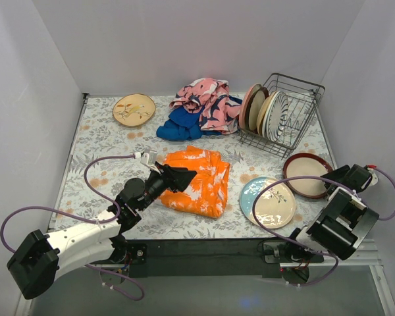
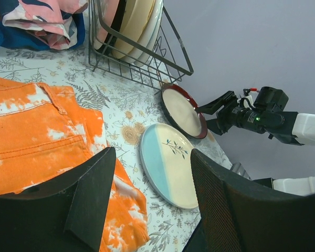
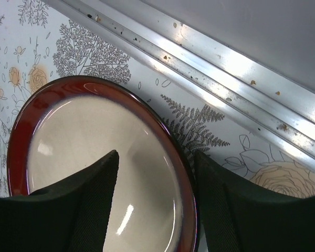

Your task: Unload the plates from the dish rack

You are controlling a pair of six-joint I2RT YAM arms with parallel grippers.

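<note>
The wire dish rack (image 1: pixel 303 108) stands at the back right, several plates upright in its left part, a striped plate (image 1: pixel 276 116) rightmost. Flat on the table at the right lies a brown-rimmed plate (image 3: pixel 102 142). My right gripper is open over that plate's right edge, with the rim passing between its fingers; whether they touch it I cannot tell. A blue-and-cream plate (image 1: pixel 268 202) lies nearer the front, touching it. Over the orange cloth, my left gripper has its fingers apart and nothing between them.
A yellow plate (image 1: pixel 133 110) lies at the back left. The orange cloth (image 1: pixel 201 184) covers the middle, while a pink and blue cloth heap (image 1: pixel 204 108) sits left of the rack. A wall and metal table edge (image 3: pixel 210 86) run close by my right gripper.
</note>
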